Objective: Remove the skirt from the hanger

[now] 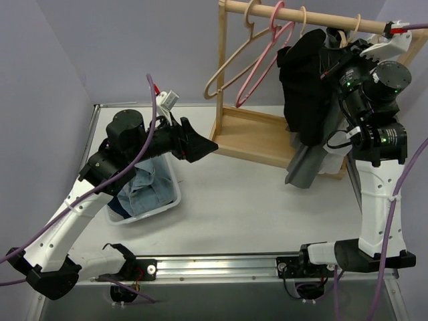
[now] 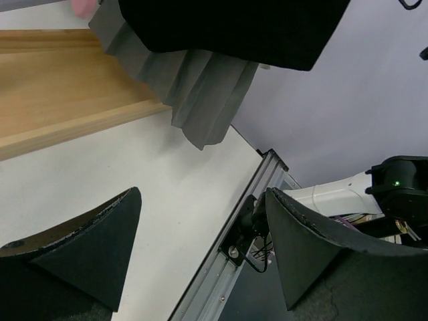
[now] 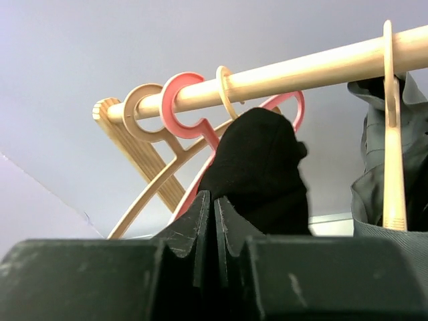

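A black garment [image 1: 302,87] hangs on the wooden rack over a grey pleated cloth [image 2: 207,93], which also shows in the top view. My right gripper [image 1: 324,70] is up at the rail beside the black garment. In the right wrist view its fingertips are shut against the black cloth [image 3: 254,160]; whether any is pinched between them is unclear. My left gripper [image 1: 200,144] is held left of the rack, lower down, open with nothing between its fingers.
Empty beige [image 1: 227,60] and pink [image 1: 267,57] hangers share the rail [image 1: 321,18] with other hung garments. A white bin [image 1: 174,194] of clothing stands at the left. The middle table surface [image 1: 234,207] is clear.
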